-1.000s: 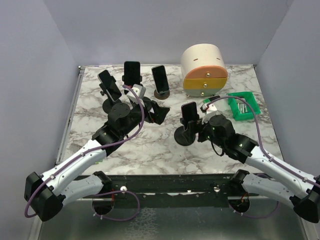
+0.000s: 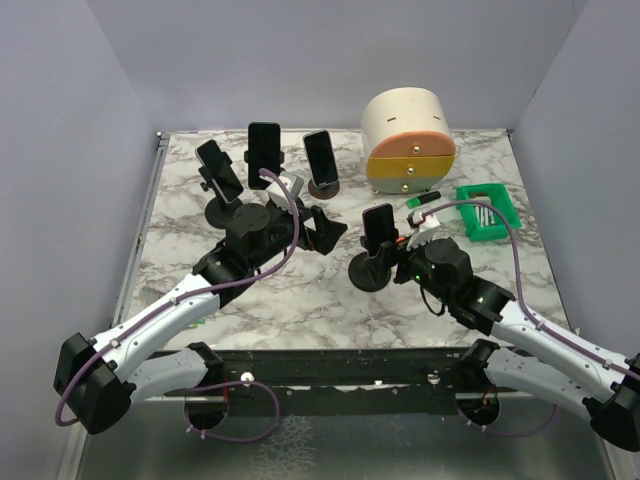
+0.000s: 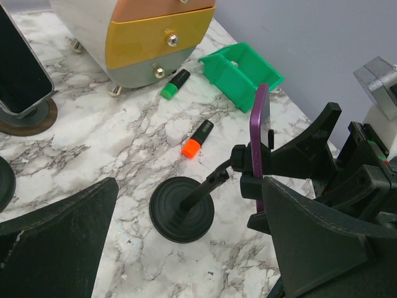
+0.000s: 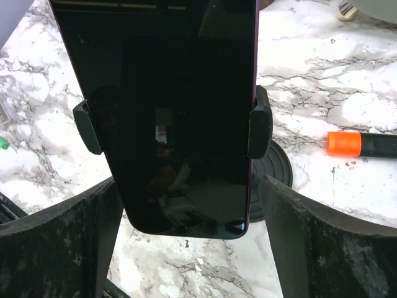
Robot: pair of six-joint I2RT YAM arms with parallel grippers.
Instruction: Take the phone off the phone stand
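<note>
A purple-edged phone (image 2: 378, 225) is held upright on a round-based stand (image 2: 363, 272) at centre right; in the left wrist view it is edge-on (image 3: 257, 130). My right gripper is at the phone's lower edge, its fingers either side of it, part open; whether they touch it is unclear. The phone's dark screen fills much of the right wrist view, between the stand's side clamps. My left gripper (image 2: 322, 228) stands open over the table left of that stand, nothing between its fingers.
Three other phones on stands (image 2: 264, 150) stand at back left. A drawer box (image 2: 408, 140) and a green tray (image 2: 487, 225) are at back right. Markers (image 3: 197, 138) lie behind the stand. The front middle of the table is clear.
My left arm has moved slightly right and down in the top view. The right arm has shifted slightly; the phone looks unmoved.
</note>
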